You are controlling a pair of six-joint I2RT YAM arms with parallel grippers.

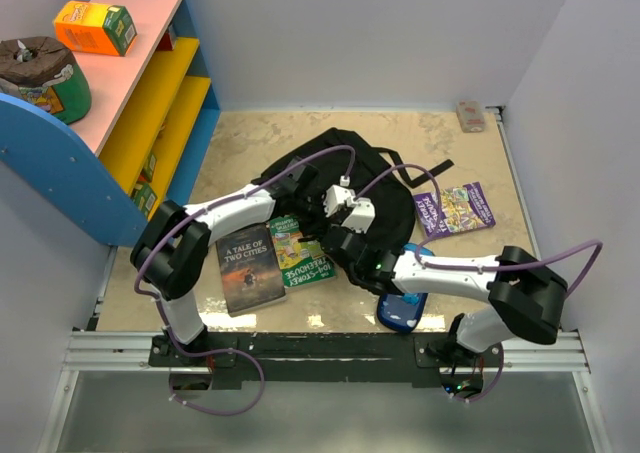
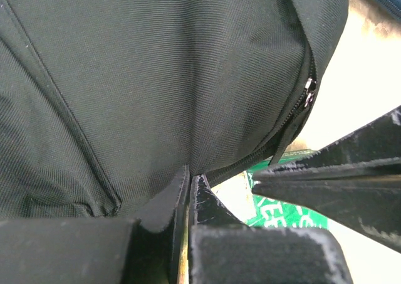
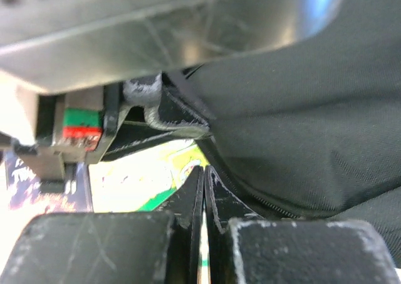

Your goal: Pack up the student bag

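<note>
The black bag (image 1: 390, 208) lies in the middle of the table, partly covered by both arms. In the left wrist view, my left gripper is shut on a fold of the bag's cloth near its opening. The zipper pull (image 2: 309, 93) hangs along the zipper at the bag's right edge, outside all fingers. My right gripper is shut with nothing between its tips, close beside the zipper edge. From the left wrist view, its dark fingers (image 2: 326, 151) reach in below the pull, apart from it.
Under the arms lie a dark book (image 1: 250, 268) and a green book (image 1: 315, 271). A blue case (image 1: 402, 315) sits in front of the bag, and a purple book (image 1: 468, 209) rests to its right. Shelves (image 1: 160, 103) stand at the left. Both grippers are very close together.
</note>
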